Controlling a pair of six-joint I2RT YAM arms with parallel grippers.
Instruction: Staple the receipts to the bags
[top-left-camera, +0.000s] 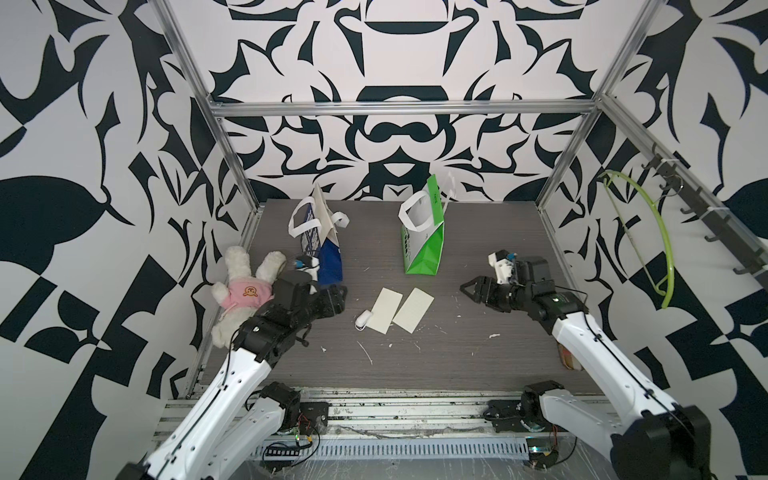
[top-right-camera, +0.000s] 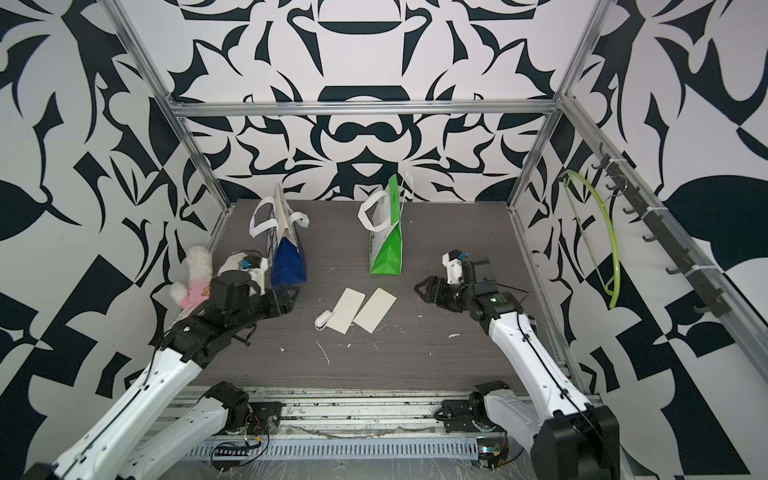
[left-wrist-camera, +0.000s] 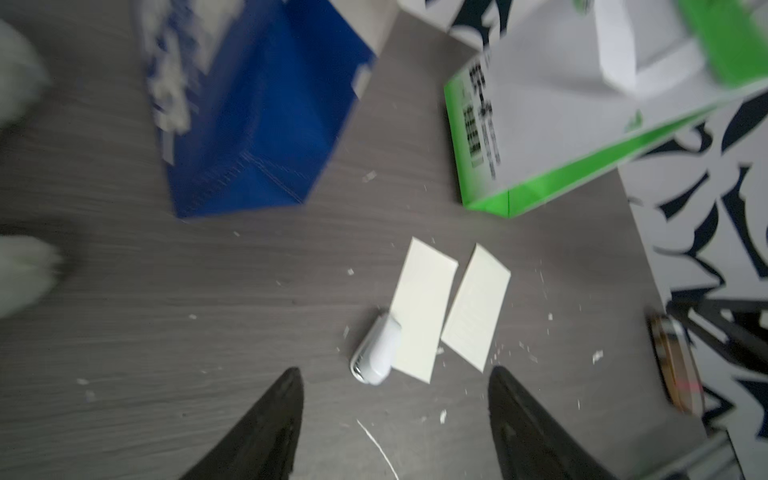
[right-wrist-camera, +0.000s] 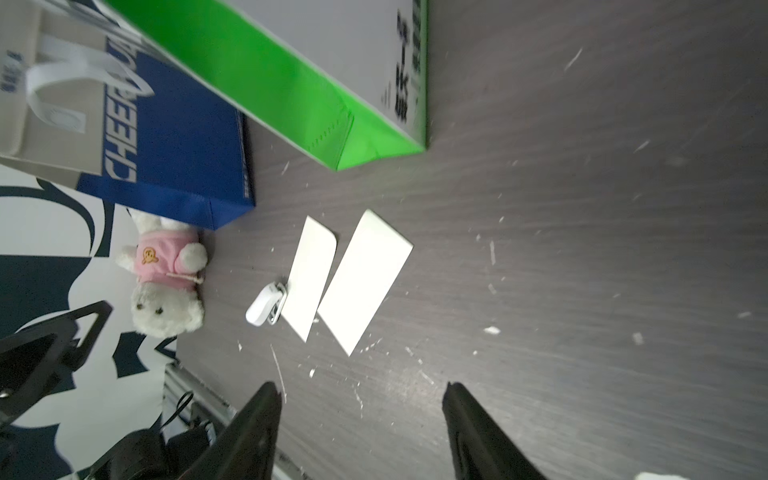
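Observation:
Two pale receipts (top-left-camera: 385, 310) (top-left-camera: 413, 310) lie flat side by side mid-table, and a small white stapler (top-left-camera: 363, 320) touches the left one's edge. Behind them stand a blue bag (top-right-camera: 288, 261) at left and a green-and-white bag (top-right-camera: 387, 248) to its right, both upright with white handles. My left gripper hovers left of the stapler, its fingers (left-wrist-camera: 276, 420) apart and nothing between them. Over the table's right side is my right gripper, likewise open and empty, well clear of the receipts.
A white plush toy in a pink shirt (top-left-camera: 247, 293) lies at the left edge, partly behind my left arm. A green loop (top-left-camera: 664, 248) hangs on the right wall. Bare table (top-left-camera: 496, 240) stretches right of the green bag.

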